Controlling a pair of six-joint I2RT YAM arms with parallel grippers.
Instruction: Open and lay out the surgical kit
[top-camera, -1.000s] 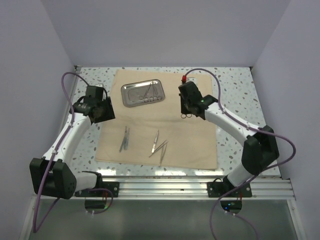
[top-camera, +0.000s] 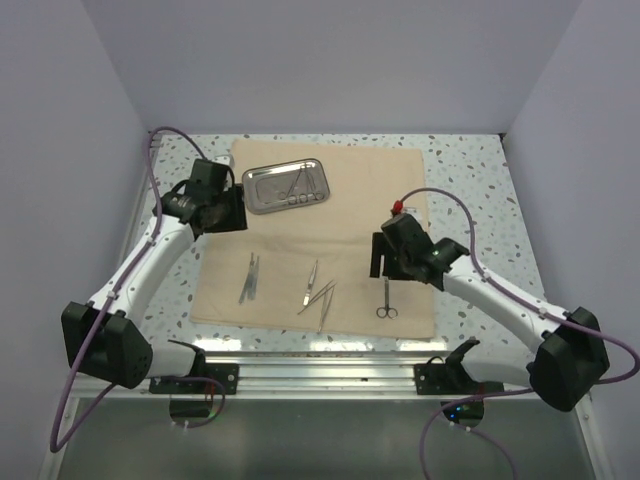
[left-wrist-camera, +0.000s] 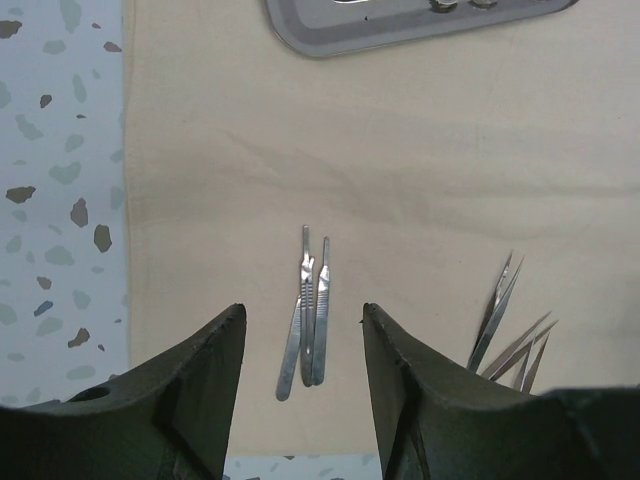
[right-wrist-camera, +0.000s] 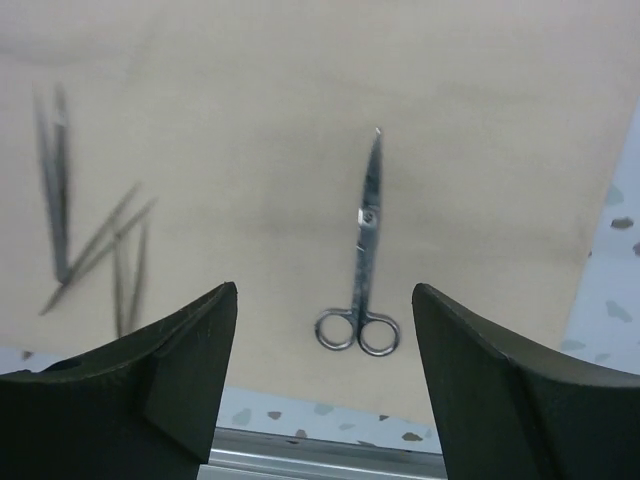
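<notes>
A pair of scissors (right-wrist-camera: 365, 250) lies on the beige cloth (top-camera: 360, 180) at lower right, below my open right gripper (top-camera: 380, 255), nothing between its fingers. My left gripper (top-camera: 233, 210) stands open near the left end of the steel tray (top-camera: 262, 202), which holds several scissor-like instruments. Scalpel handles (left-wrist-camera: 307, 330) lie side by side at lower left of the cloth; several tweezers or forceps (top-camera: 320, 295) lie in the middle.
Speckled table (top-camera: 470, 200) surrounds the cloth, with walls at back and sides and a metal rail along the front. The cloth's back right is clear.
My right gripper came down from the back right with scissors, and now stands open a little higher, the scissors lying on the cloth. The left gripper moved slightly right.
</notes>
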